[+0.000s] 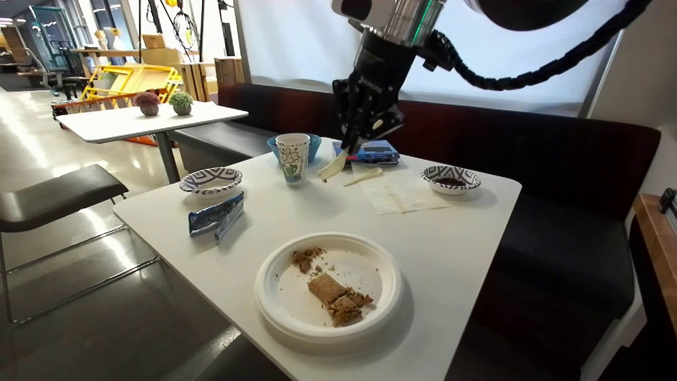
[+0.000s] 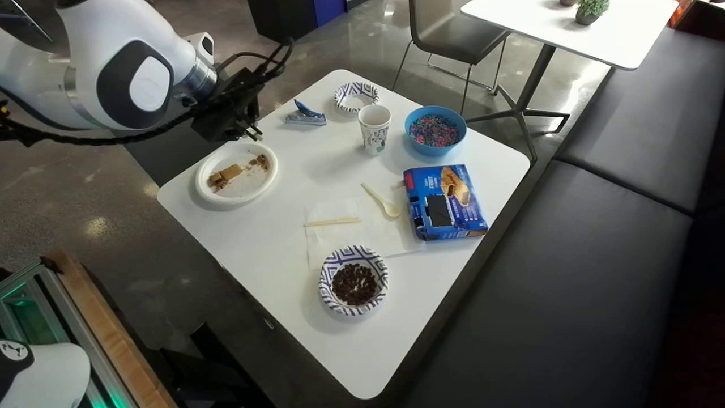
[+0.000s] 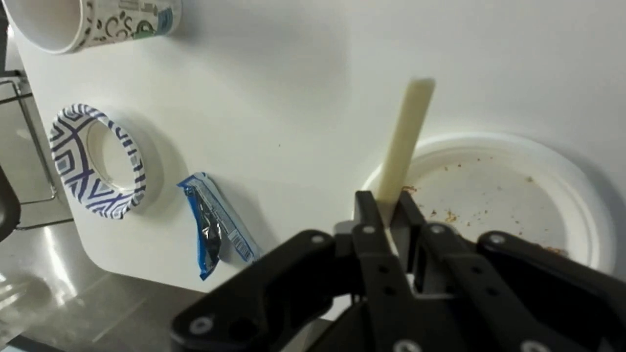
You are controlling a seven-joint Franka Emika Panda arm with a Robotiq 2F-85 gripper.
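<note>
My gripper (image 1: pixel 352 145) is shut on a cream plastic fork (image 1: pixel 332 165), which hangs tines-down above the table in exterior view 1. At the tines a small brown speck shows. Between the fingertips in the wrist view, the pale handle (image 3: pixel 406 141) sticks out; the tines are hidden there. A white plate (image 1: pixel 269 298) holds a broken brown pastry bar (image 1: pixel 328 290) and a crumbled piece (image 1: pixel 305 257) near its far left. In exterior view 2 the gripper (image 2: pixel 252 132) appears high, over the plate's far side, with the fork hard to make out.
Around the table stand a paper cup (image 2: pixel 375 130), a blue bowl (image 2: pixel 417 142), an empty patterned bowl (image 1: pixel 210 180), another bowl with dark bits (image 2: pixel 354 280) and a blue box (image 2: pixel 446 202). A wrapper (image 1: pixel 216 215), spoon (image 2: pixel 388 207) and knife (image 2: pixel 333 221) lie flat.
</note>
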